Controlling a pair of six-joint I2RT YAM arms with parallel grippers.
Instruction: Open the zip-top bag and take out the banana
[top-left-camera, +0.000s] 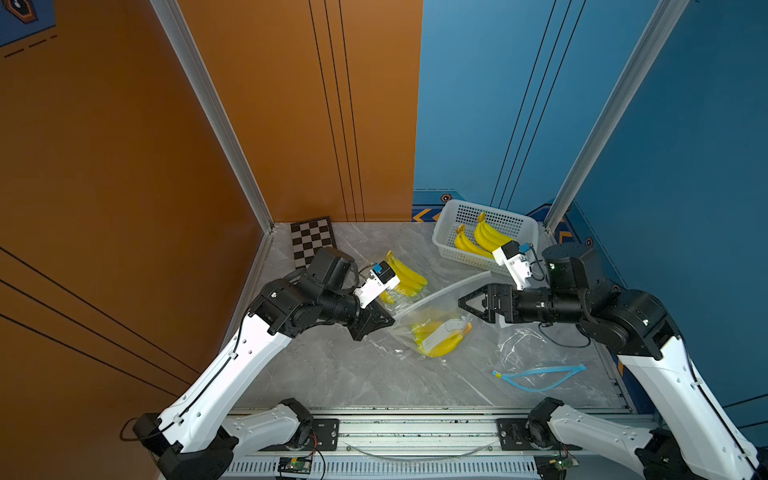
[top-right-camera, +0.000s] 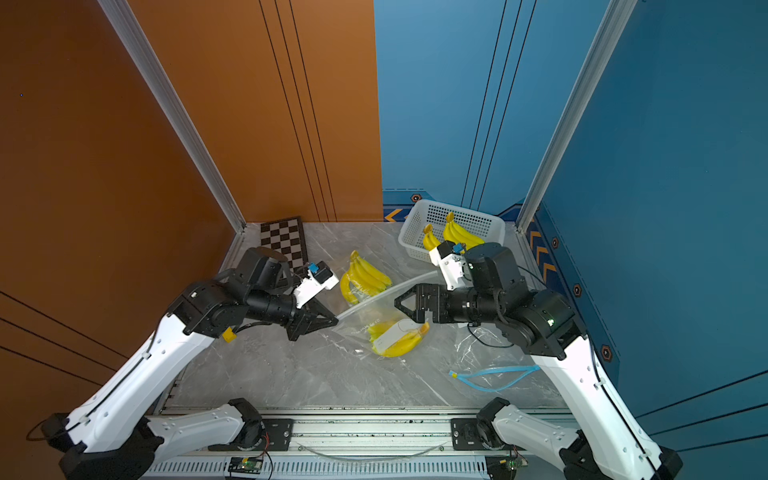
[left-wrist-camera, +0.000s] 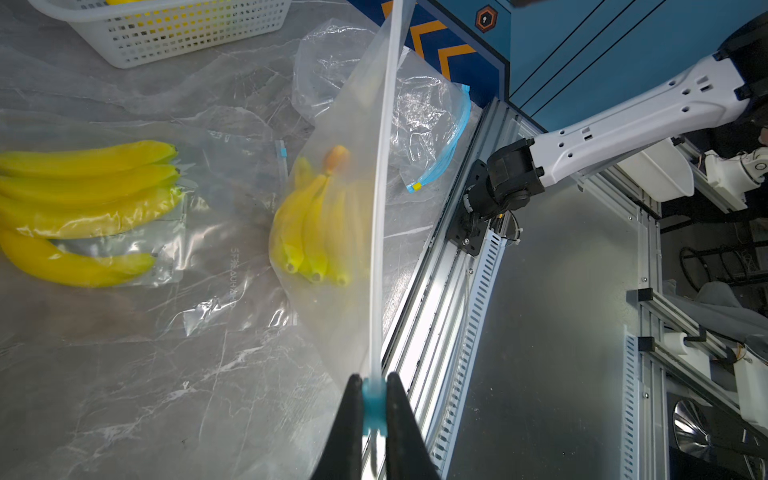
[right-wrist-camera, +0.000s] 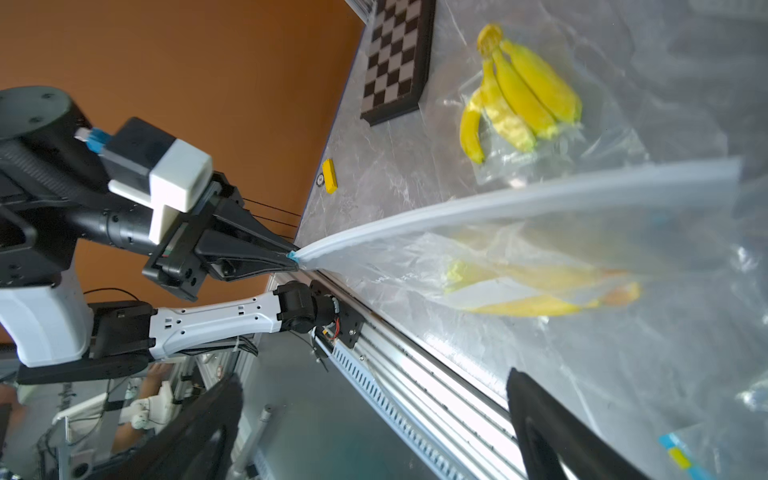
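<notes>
A clear zip bag (right-wrist-camera: 384, 256) hangs by one end from my left gripper (top-left-camera: 392, 321), which is shut on the blue zip slider (left-wrist-camera: 373, 406) at its corner. Low inside the bag lies a bunch of bananas (left-wrist-camera: 313, 224), seen through the plastic, with a white label (top-left-camera: 449, 328) in front of it in the top left view. The bag's top edge (right-wrist-camera: 520, 194) runs in a band away from the slider; whether it is parted cannot be told. My right gripper (top-left-camera: 464, 302) stands open at the bag's right side, nothing held between its fingers.
A second bagged banana bunch (right-wrist-camera: 520, 92) lies on the table behind. The white basket (top-left-camera: 445, 233) at the back right holds more bananas. An empty bag with a blue zip (top-left-camera: 540, 376) lies front right. A checkered board (top-left-camera: 312, 240) is back left. A small yellow block lies on the left of the table.
</notes>
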